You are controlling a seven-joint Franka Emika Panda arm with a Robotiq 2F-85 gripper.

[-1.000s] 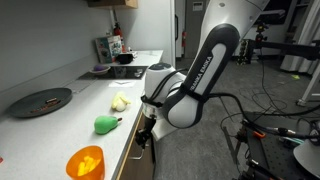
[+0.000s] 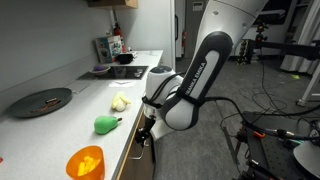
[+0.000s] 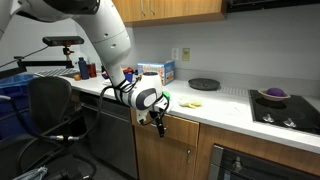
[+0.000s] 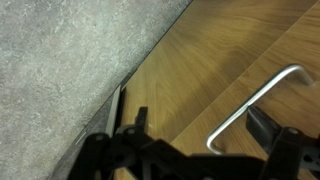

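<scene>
In the wrist view a silver bar handle [image 4: 246,105] crosses the wooden cabinet front [image 4: 190,70] at a slant. My gripper is open, one dark finger [image 4: 262,128] overlapping the handle's side of the view and the other over bare wood to its left. Nothing is held between them. From outside, the gripper [image 3: 160,128] hangs below the counter edge, close to the wooden cabinet doors [image 3: 182,145]. Whether a finger touches the handle, I cannot tell.
On the white counter [image 2: 75,125] above stand an orange bowl [image 2: 86,165] with yellow contents, a green object [image 2: 106,124], yellow items [image 2: 121,102] and a dark round pan [image 2: 40,102]. A stove [image 2: 118,72] lies farther along. Grey floor [image 2: 205,150] beside the cabinets is open.
The arm has shifted slightly beside the cabinet front, its upper part leaning a little differently. The counter objects have stayed put.
</scene>
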